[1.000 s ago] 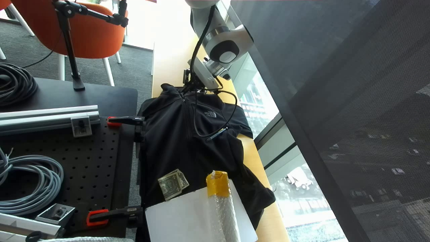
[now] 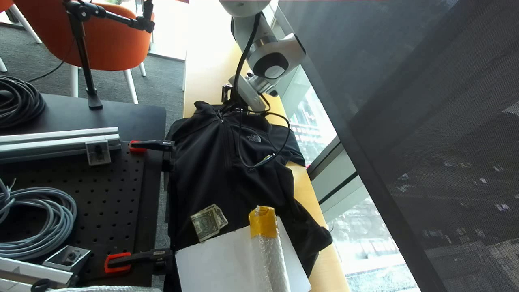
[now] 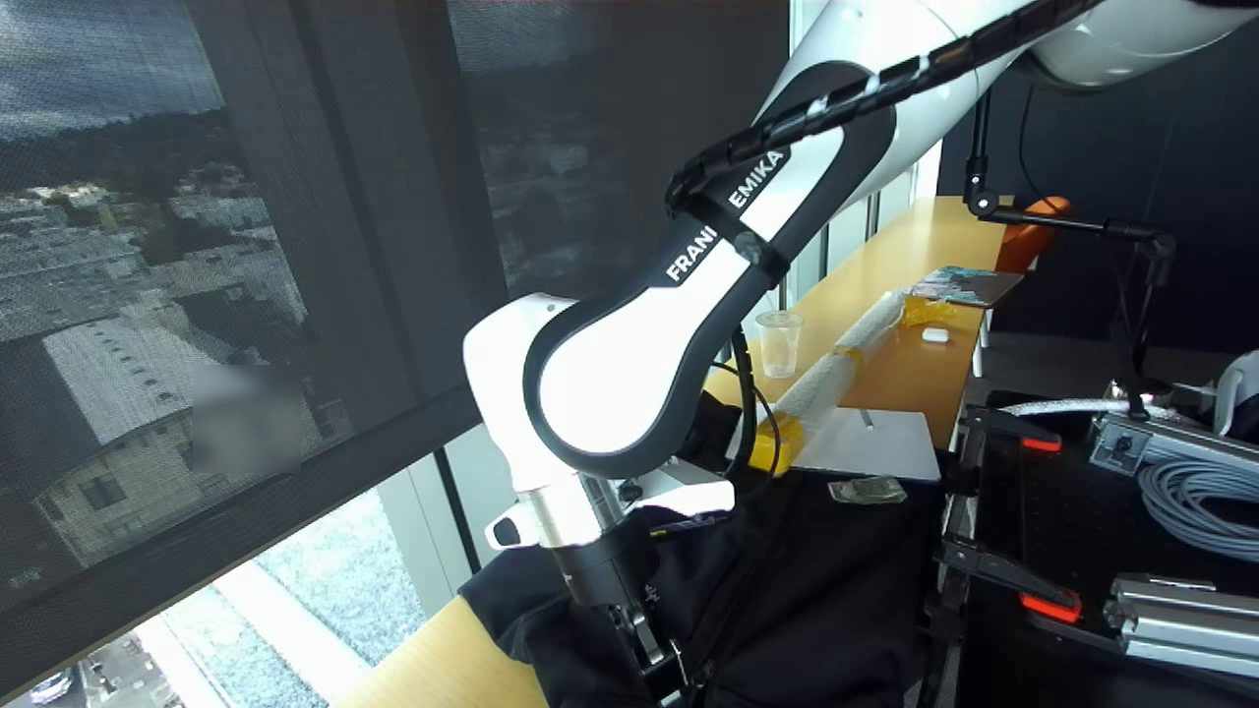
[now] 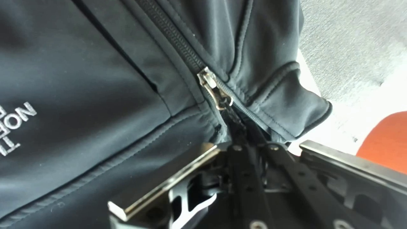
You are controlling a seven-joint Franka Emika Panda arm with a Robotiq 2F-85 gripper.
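Observation:
A black jacket (image 2: 214, 160) lies spread on the wooden table, white chest logo showing. In the wrist view its zipper's metal slider (image 4: 207, 77) sits near the collar, the teeth closed on the upper-left side of it and parted toward the gripper. From the slider's ring a dark pull cord (image 4: 233, 116) runs down to my gripper, which is shut on it. The cord's far end is hidden between the dark fingers. In exterior view 2 the gripper (image 3: 669, 673) reaches down to the jacket at the lower edge of the picture.
A folded banknote (image 2: 209, 221) and a white board (image 2: 219, 263) lie at the jacket's hem, with a bubble-wrapped roll (image 2: 270, 243) on the board. Clamps (image 2: 141, 260) edge a black pegboard table. The window blind (image 2: 389, 121) rises close on the other side.
The arm's hand has shifted slightly right and down in exterior view 1. Its cable loop has swung a little the same way. The jacket looks unchanged.

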